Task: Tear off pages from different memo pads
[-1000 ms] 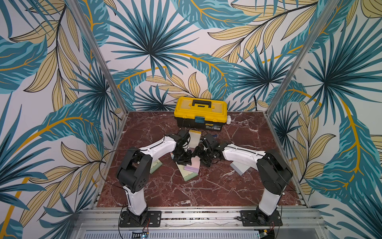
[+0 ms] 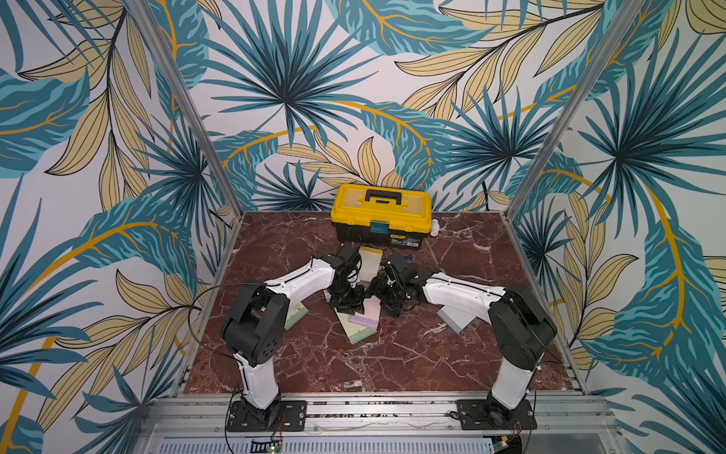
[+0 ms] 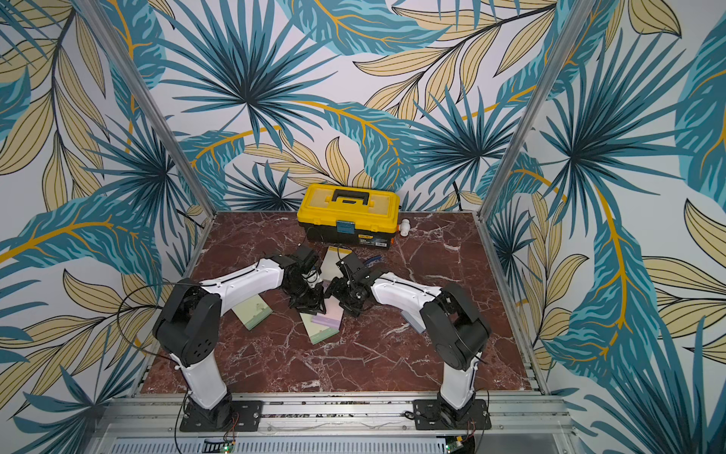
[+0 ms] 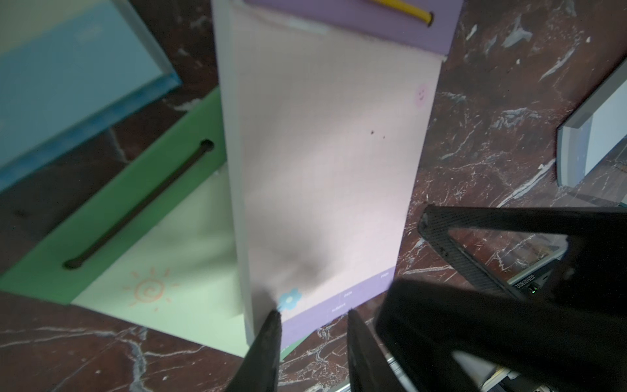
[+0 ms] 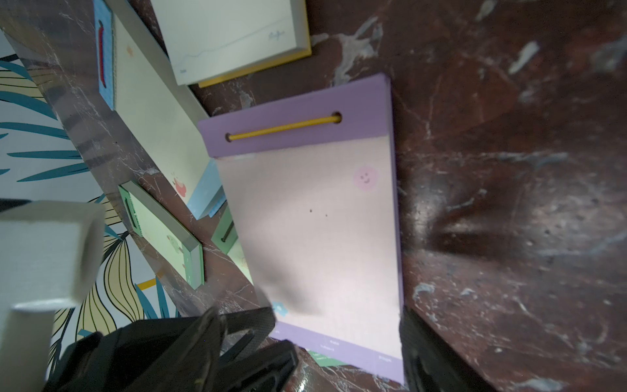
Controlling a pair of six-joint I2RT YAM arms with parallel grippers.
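Observation:
A lilac memo pad [image 4: 329, 156] with a pink top sheet and yellow cord lies on a green pad [image 4: 156, 274], seen closely in both wrist views. My left gripper is part open at the pad's lower lilac edge, one finger by its corner; whether it touches is unclear. My right gripper is open over the same pad, its fingers spread across the lower part of the sheet. In the top views both grippers crowd over the middle pads and partly hide them.
A blue pad [image 4: 78, 98], a yellow-backed pad [image 5: 232, 39], a second green pad [image 3: 251, 310] and a grey pad [image 2: 457, 317] lie around. A yellow toolbox [image 2: 382, 208] stands at the back. The front of the table is clear.

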